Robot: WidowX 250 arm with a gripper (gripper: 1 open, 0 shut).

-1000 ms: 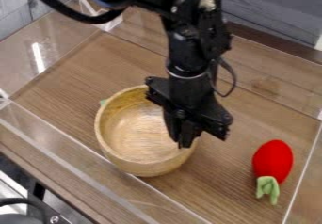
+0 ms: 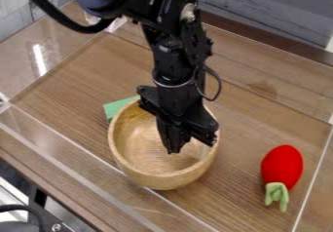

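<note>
My black gripper [image 2: 174, 133] reaches down from the top over a tan round bowl [image 2: 151, 169], its fingertips inside or just above the bowl; whether they hold anything or how wide they stand is unclear. A green object [image 2: 119, 110] lies behind the bowl's left edge, partly hidden by it.
A red vegetable or toy with a pale green top [image 2: 281, 172] lies to the right on the wooden table [image 2: 72, 90]. Free table shows at the upper left and upper right. A raised wooden edge runs along the back.
My gripper has moved left from the bowl's right side. The bowl sits a little further right and lower, and more of the green object shows.
</note>
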